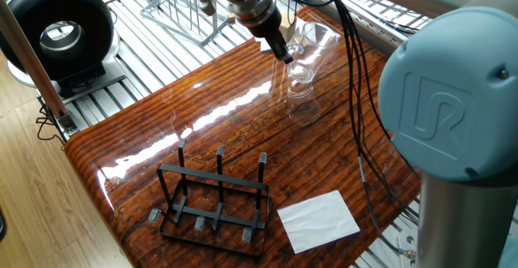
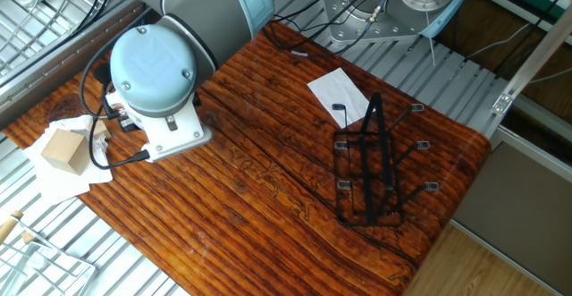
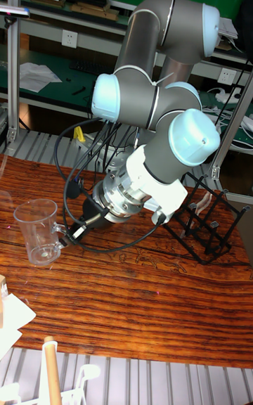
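Note:
The clear glass mug [image 3: 39, 231] is at the left of exterior view 3, its mouth up and its handle [image 3: 61, 238] turned toward the arm. My gripper [image 3: 76, 233] is at that handle and appears shut on it. In exterior view 1 the mug [image 1: 317, 41] is beside the dark fingertips of the gripper [image 1: 288, 58], and a faint mirrored outline lies on the glossy wood below its base. Whether a small gap is left under the mug is hard to tell. Exterior view 2 hides the fingers and mug behind the arm.
A black metal rack [image 1: 214, 203] with upright prongs stands on the table, beside a white paper sheet [image 1: 319, 221]. A wooden block [image 2: 66, 152] rests on white paper at the table's edge. The table's middle [image 2: 241, 189] is clear. Cables loop round the wrist.

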